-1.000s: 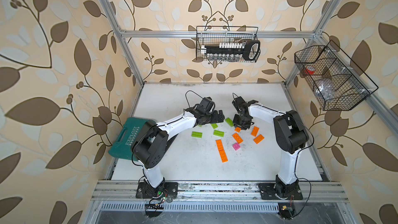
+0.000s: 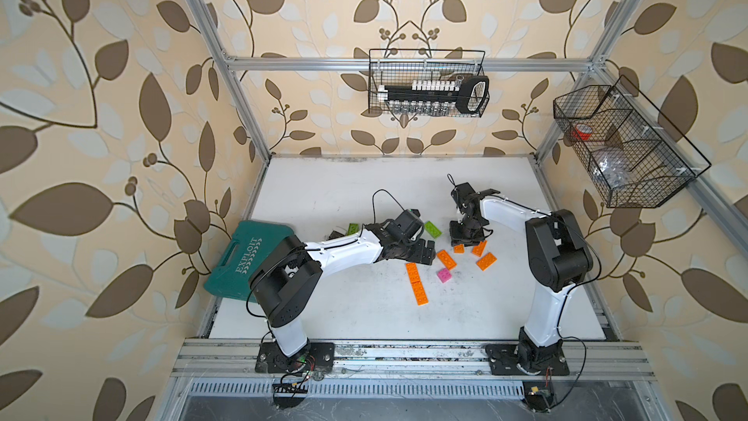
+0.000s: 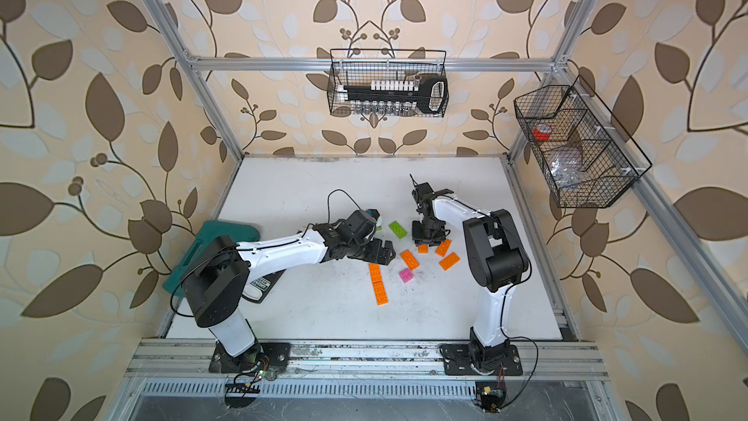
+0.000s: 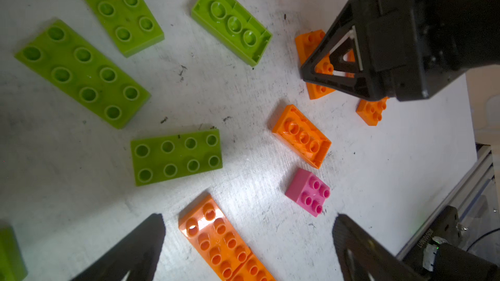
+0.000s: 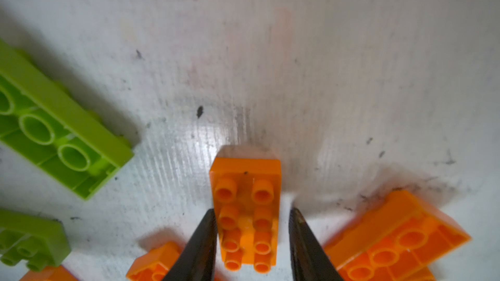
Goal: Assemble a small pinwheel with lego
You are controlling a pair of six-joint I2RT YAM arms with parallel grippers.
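Observation:
My right gripper is part open around an upright-studded orange brick, low over the table; whether its fingers touch the brick is unclear. My open left gripper hovers above an orange pair of bricks lying end to end, a pink brick at its right. An orange brick shows its underside near the middle. Green bricks lie in the upper and middle left wrist view; another green brick shows its underside beside the right gripper.
A teal case sits on the left of the white table. Wire baskets hang at the back and right. The table's back strip and front middle are fairly clear.
My left gripper has moved right and toward the front over the bricks. My right gripper has shifted slightly right, over the orange brick.

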